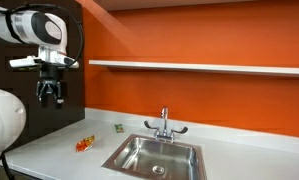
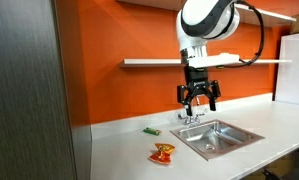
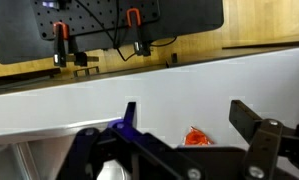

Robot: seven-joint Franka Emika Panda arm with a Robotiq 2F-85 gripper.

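Note:
My gripper [image 1: 50,98] hangs high above the counter at the left in exterior view 1, its fingers pointing down. In exterior view 2 the gripper [image 2: 199,104] shows a clear gap between its fingertips. The wrist view also has the gripper open, with nothing held. A red-orange item [image 1: 85,144] lies on the counter, well below and apart from the gripper; exterior view 2 shows the orange item [image 2: 161,154] too. In the wrist view a red piece [image 3: 197,137] is partly hidden by the gripper. Farther back is a small green item [image 1: 119,128].
A steel sink [image 1: 117,160] with a faucet [image 1: 165,127] is set into the white counter [image 1: 239,158]. Above runs a white shelf [image 1: 199,68] on the orange wall. A dark panel [image 1: 73,95] stands at the left. Counter beside the sink is mostly clear.

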